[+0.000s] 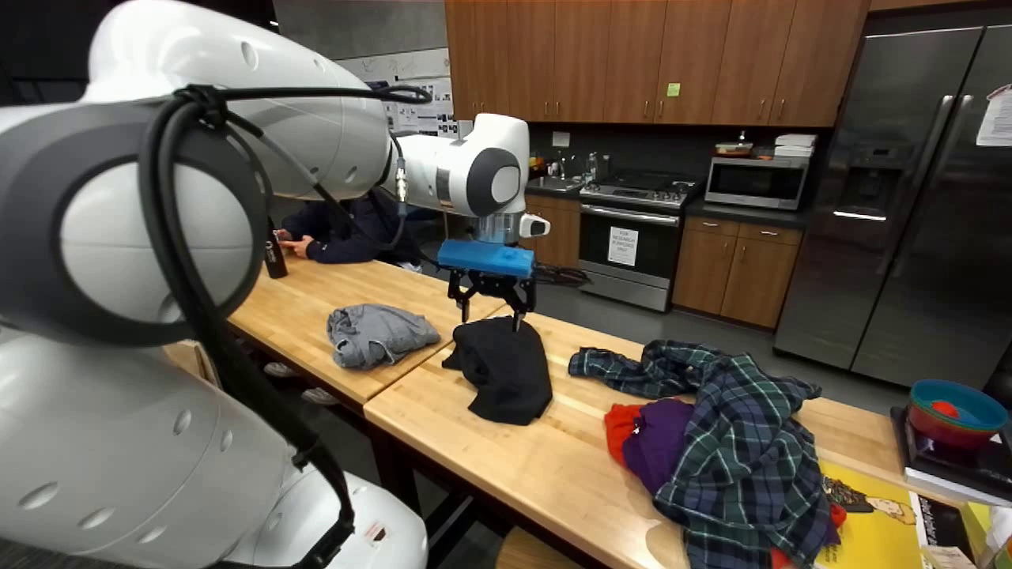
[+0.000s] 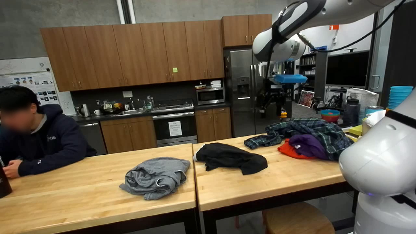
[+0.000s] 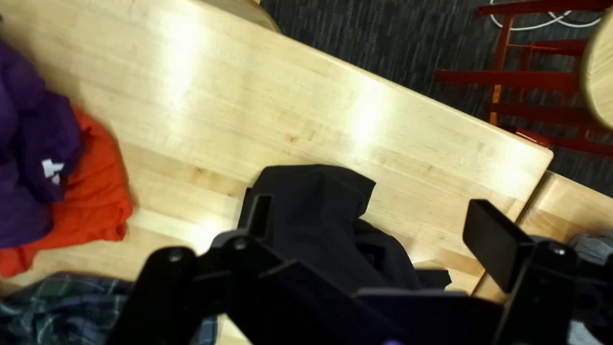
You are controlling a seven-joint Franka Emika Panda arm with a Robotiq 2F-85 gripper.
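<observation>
My gripper [image 1: 490, 316] stands open above the table, its two black fingers spread wide with nothing between them. Below it on the wooden table lies a crumpled black cloth [image 1: 503, 370]. In the wrist view the same black cloth [image 3: 322, 224] shows between and beyond the fingertips, its lower part hidden behind the gripper. A bunched grey garment [image 2: 158, 177] rests on the other tabletop, left of the seam. Toward the right in exterior view 1 is a pile with a green plaid shirt [image 1: 745, 446], a purple cloth [image 1: 657, 441] and a red-orange cloth [image 1: 621, 428].
Bare tabletop [image 1: 455, 427] surrounds the black cloth. Colored bowls [image 1: 956, 412] and a yellow printed sheet [image 1: 877, 512] sit at the right end. A person [image 2: 39, 128] sits by the left table, beside a dark bottle [image 1: 274, 256]. A stool [image 2: 300, 220] stands below the table.
</observation>
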